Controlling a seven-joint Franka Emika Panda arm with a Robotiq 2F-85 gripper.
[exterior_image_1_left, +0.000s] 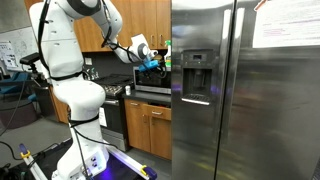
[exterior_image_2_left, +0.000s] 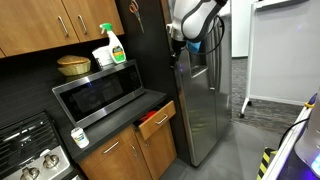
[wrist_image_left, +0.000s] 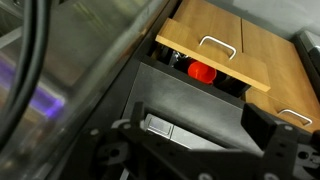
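My gripper stands open above the dark counter (wrist_image_left: 190, 100), its two black fingers wide apart with nothing between them. In exterior view 1 the gripper (exterior_image_1_left: 158, 64) hangs high, in front of the microwave area and left of the fridge. Exterior view 2 shows its dark end (exterior_image_2_left: 178, 58) against the fridge side, clear of the counter. Below the counter a wooden drawer (exterior_image_2_left: 157, 124) is pulled part way out. A red object (wrist_image_left: 202, 72) shows in the drawer's opening in the wrist view; what it is, I cannot tell.
A steel microwave (exterior_image_2_left: 103, 98) stands on the counter, with a green-and-white spray bottle (exterior_image_2_left: 115, 45) and a basket (exterior_image_2_left: 74, 66) on top. A white tub (exterior_image_2_left: 79, 137) sits near the stove (exterior_image_2_left: 35, 165). The tall fridge (exterior_image_1_left: 200, 100) closes off one side.
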